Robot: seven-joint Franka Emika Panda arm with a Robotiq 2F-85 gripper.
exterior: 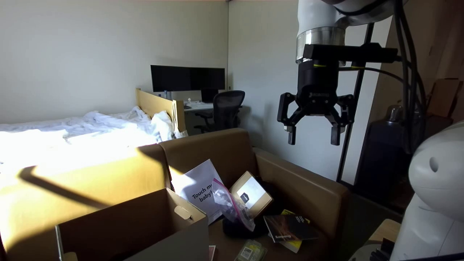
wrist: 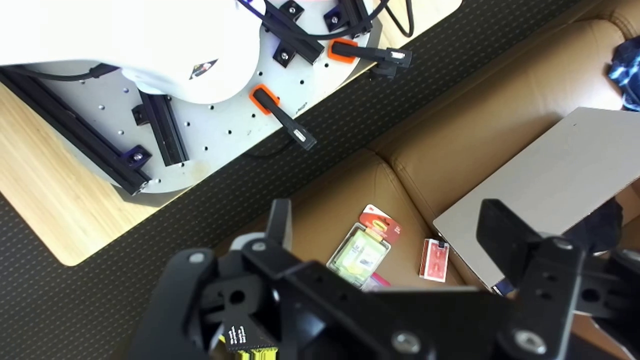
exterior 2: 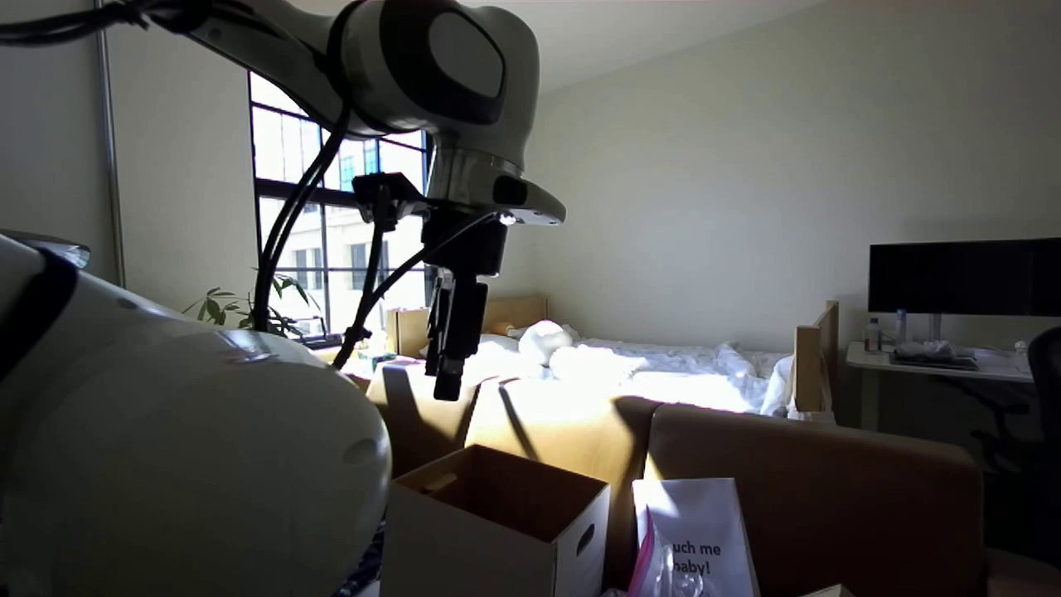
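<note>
My gripper [exterior: 313, 138] hangs open in the air above the right part of the brown couch, its fingers pointing down and nothing between them. In the wrist view its two fingers stand wide apart over the seat. On that seat lie a clear plastic pack with a green label [wrist: 358, 257] and a small red card box [wrist: 434, 260]. A dark booklet [exterior: 290, 228], a clear zip bag with a pink seal [exterior: 232, 204], an open small carton [exterior: 251, 193] and a white sign [exterior: 198, 189] reading "Touch me baby!" sit further along the couch.
A large open cardboard box [exterior 2: 579, 547] stands on the couch, its inside mostly hidden. The couch's armrest [exterior: 300, 174] rises below and beside my gripper. My base plate [wrist: 231, 129] rests on a wooden table [wrist: 78, 222]. Around my gripper the air is clear.
</note>
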